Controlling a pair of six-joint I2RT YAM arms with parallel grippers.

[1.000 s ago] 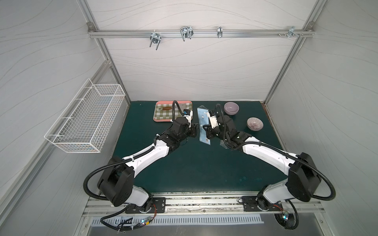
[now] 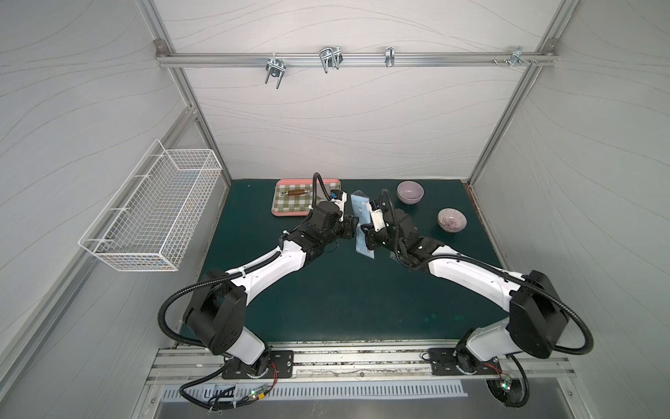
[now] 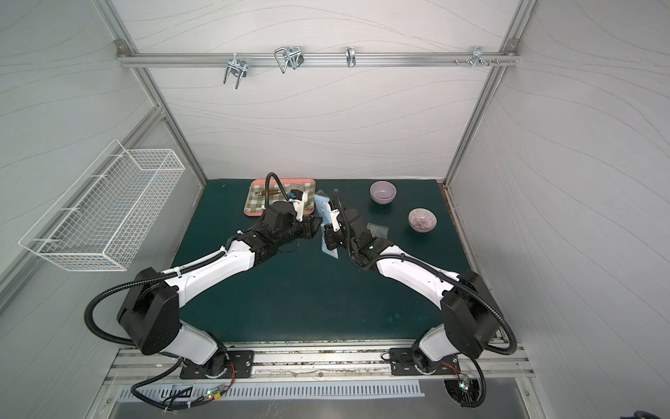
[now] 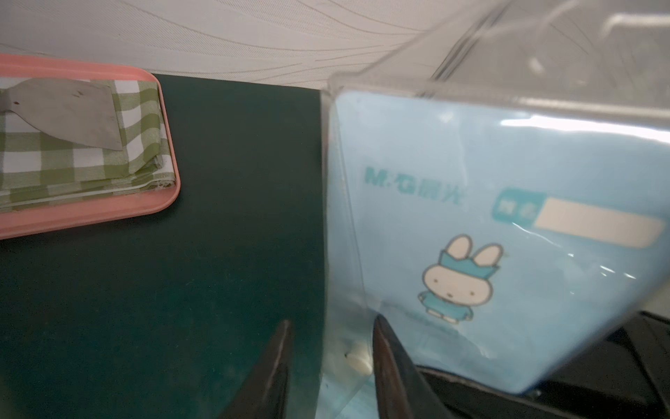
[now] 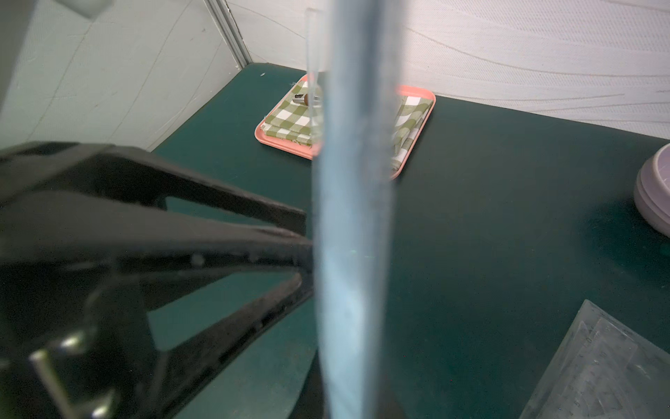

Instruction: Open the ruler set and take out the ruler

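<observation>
A light blue ruler set in a clear plastic pouch (image 4: pixel 488 174), printed with a rabbit, is held upright above the table in my right gripper (image 2: pixel 370 234), which is shut on it. The right wrist view shows it edge-on. My left gripper is part open beside the pouch's near edge, its right finger at the pouch; whether anything sits between the fingers is unclear. Clear plastic ruler pieces (image 5: pixel 603 356) lie on the table below, to the right.
A pink tray (image 2: pixel 274 202) with a checked cloth and a spatula stands at the back left. Two bowls (image 2: pixel 409 192) (image 2: pixel 451 220) sit at the right. A wire basket (image 2: pixel 150 209) hangs on the left wall. The front of the table (image 2: pixel 349 300) is clear.
My left gripper has moved right and slightly toward the back, closer to the pouch. The pouch and my right gripper have shifted only slightly.
</observation>
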